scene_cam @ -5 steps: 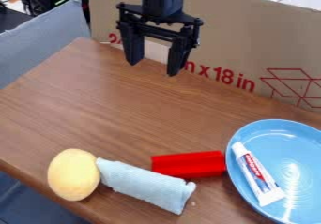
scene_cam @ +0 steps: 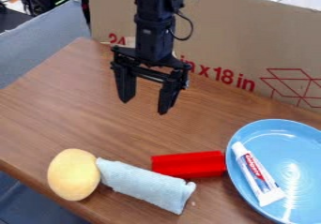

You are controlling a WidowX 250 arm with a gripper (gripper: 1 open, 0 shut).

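Note:
My black gripper (scene_cam: 145,93) hangs open above the back middle of the wooden table, nothing between its fingers, apart from all objects. A white toothpaste tube (scene_cam: 254,174) lies on a blue plate (scene_cam: 291,155) at the right. A red angular block (scene_cam: 187,164) lies just left of the plate. A yellow oval object (scene_cam: 71,173) sits at the front left, beside a folded light blue cloth (scene_cam: 145,184).
A cardboard box (scene_cam: 238,46) stands along the back of the table (scene_cam: 94,115). A grey padded surface borders the left edge. The middle and back left of the tabletop are clear.
My gripper has moved downward and slightly toward the camera over the last second, staying open. The objects on the table have not moved.

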